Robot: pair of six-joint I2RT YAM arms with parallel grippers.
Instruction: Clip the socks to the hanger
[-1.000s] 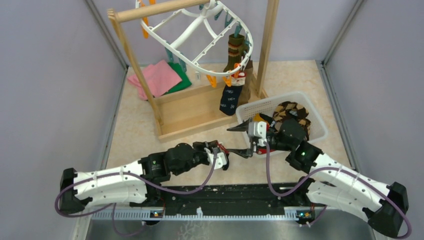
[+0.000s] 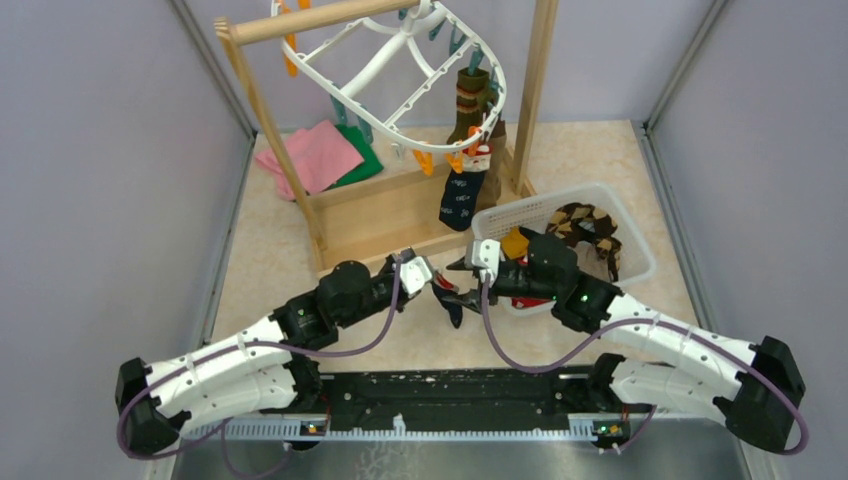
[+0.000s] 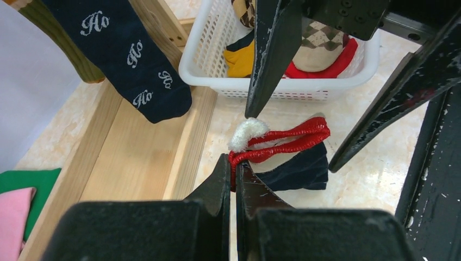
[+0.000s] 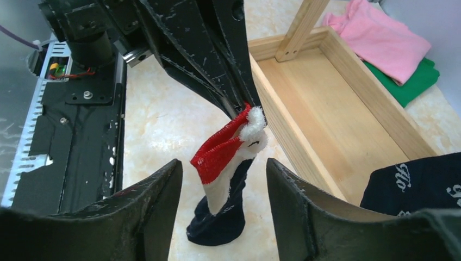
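Note:
A dark navy sock with red and white cuff [image 3: 280, 141] hangs from my left gripper, which is shut on its cuff. My right gripper is open, its fingers on either side of this sock. The white round hanger [image 2: 390, 125] with orange and teal clips is at the top; an olive striped sock [image 2: 468, 105], a brown one [image 2: 492, 180] and a navy sock with white lettering [image 2: 458, 200] hang from it.
A white basket [image 2: 630, 260] of socks stands at the right. The wooden stand's tray [image 2: 375, 220] is empty in front. Pink [image 2: 315, 160] and green cloths lie at the back left.
My right gripper has moved left toward the held sock. My left arm has shifted, raising and turning the sock slightly.

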